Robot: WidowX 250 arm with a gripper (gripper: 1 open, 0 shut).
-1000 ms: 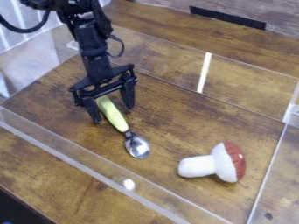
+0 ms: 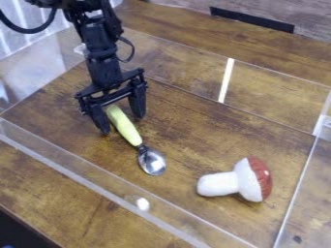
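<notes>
The black gripper (image 2: pixel 111 103) is open, its fingers spread low over the yellow handle of a spoon (image 2: pixel 124 126), at the left of the middle. The spoon's metal bowl (image 2: pixel 151 162) lies toward the front right, clear of the fingers. A toy mushroom (image 2: pixel 237 180) with a red and white cap and white stem lies on its side at the front right.
The wooden table (image 2: pixel 195 87) has pale lines marking a border around the work area. There is free room to the right of the gripper and at the back. A small white spot lies near the front line.
The arm and gripper have shifted very slightly over the spoon's handle; the spoon and mushroom look unmoved.
</notes>
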